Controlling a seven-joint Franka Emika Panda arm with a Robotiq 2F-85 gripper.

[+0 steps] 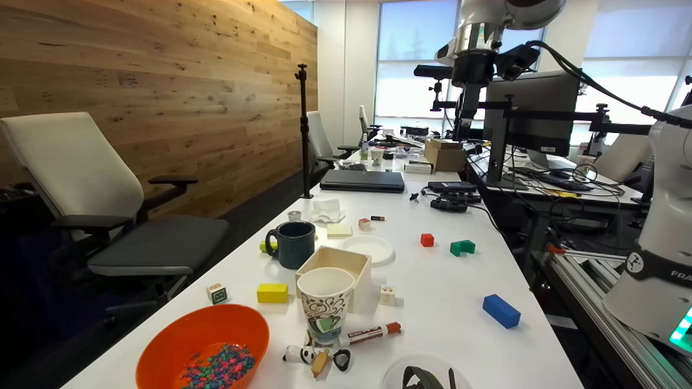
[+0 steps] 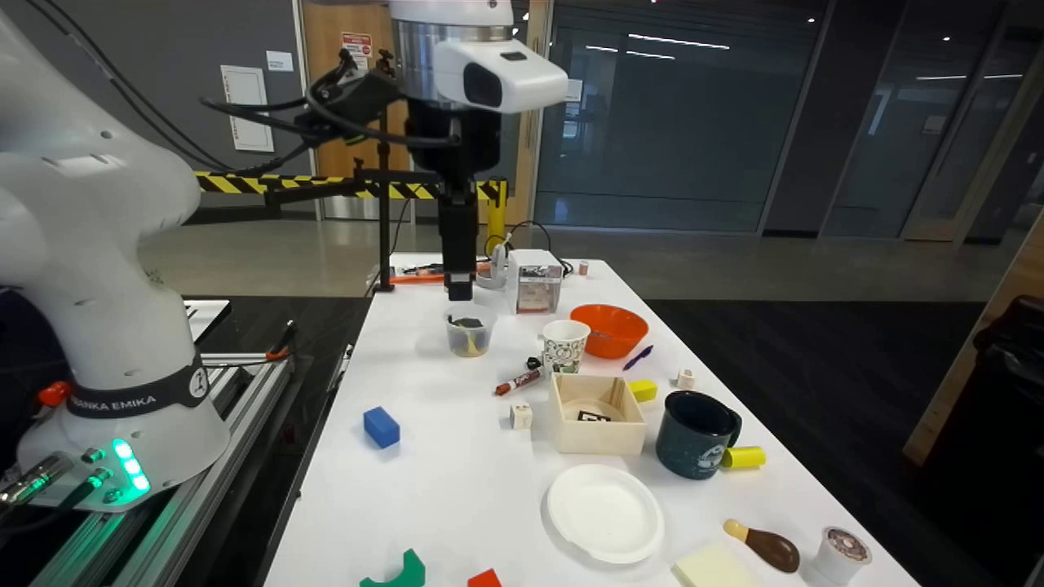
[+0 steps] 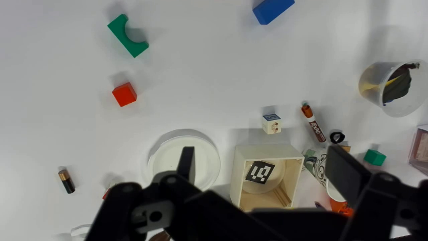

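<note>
High above the white table hangs my gripper (image 2: pixel 459 285), pointing down and touching nothing. In the wrist view its two fingers (image 3: pixel 347 172) stand wide apart, open with no object held. Far below that gap is a cream wooden box (image 3: pixel 236 172), with a round piece and a black-and-white marker inside. A white plate (image 3: pixel 188 160) lies beside the box, partly hidden by a finger. Loose on the table are a red cube (image 3: pixel 124 94), a green arch block (image 3: pixel 127 36), a blue block (image 3: pixel 273 10) and a lettered cube (image 3: pixel 272 124).
Near the box stand a patterned paper cup (image 1: pixel 325 298), a dark mug (image 1: pixel 295 245) and a yellow block (image 1: pixel 272 293). An orange bowl (image 1: pixel 152 353) holds small coloured bits. A marker pen (image 1: pixel 370 333) and a clear tub (image 2: pixel 470 337) lie beyond. Around the blue block the table is clear.
</note>
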